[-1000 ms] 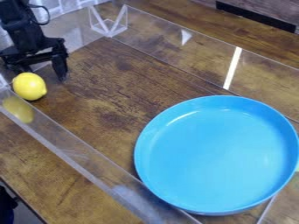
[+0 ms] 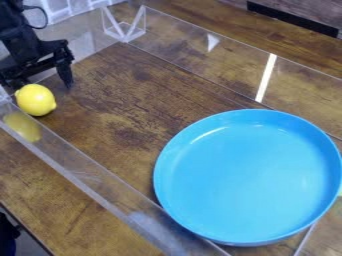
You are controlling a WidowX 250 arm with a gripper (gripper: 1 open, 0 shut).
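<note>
A yellow lemon-like ball [image 2: 35, 99] rests on the wooden floor of a clear-walled enclosure at the far left, near the wall. Just above and behind it, at the left edge, is the black gripper [image 2: 38, 62], partly out of view; its finger state is hard to make out. A large blue plate [image 2: 247, 175] lies at the right front.
Transparent walls [image 2: 94, 185] run along the left front and the back of the wooden surface. The middle of the floor, between the ball and the plate, is clear.
The gripper has shifted slightly leftward over the last second. The yellow ball has shifted slightly to the right, and the blue plate looks unmoved.
</note>
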